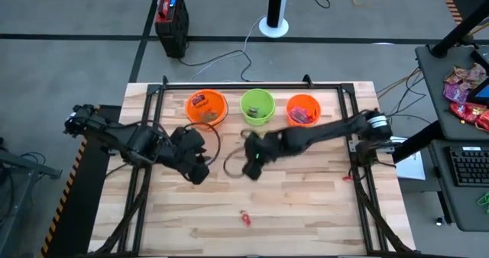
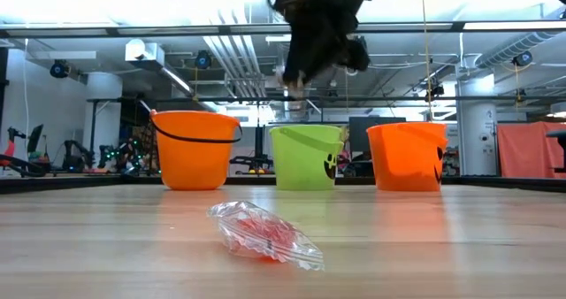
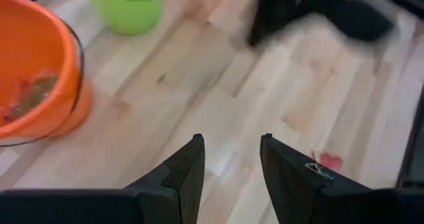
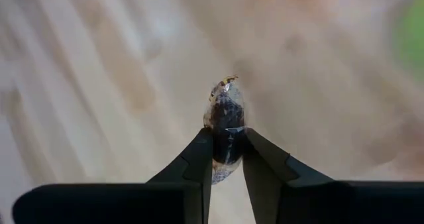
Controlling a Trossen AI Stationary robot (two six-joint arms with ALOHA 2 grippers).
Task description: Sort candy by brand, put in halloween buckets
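A dark candy in a clear wrapper with yellow print (image 4: pixel 227 121) is pinched between the fingers of my right gripper, which is shut on it and raised above the table. My left gripper stands open at the left, nothing between its fingers. On the wood lies a red candy in a clear wrapper (image 2: pixel 265 235), near the front of the table. Along the back stand the left orange bucket (image 2: pixel 193 150), the green bucket (image 2: pixel 305 157) and the right orange bucket (image 2: pixel 407 156). Candy shows inside all three from above.
Bare tabletop (image 1: pixel 306 212) spreads around the red candy. A black frame (image 1: pixel 252 85) runs behind the buckets and along both sides. More candy packets (image 1: pixel 466 82) lie on a side desk at the right, off the table.
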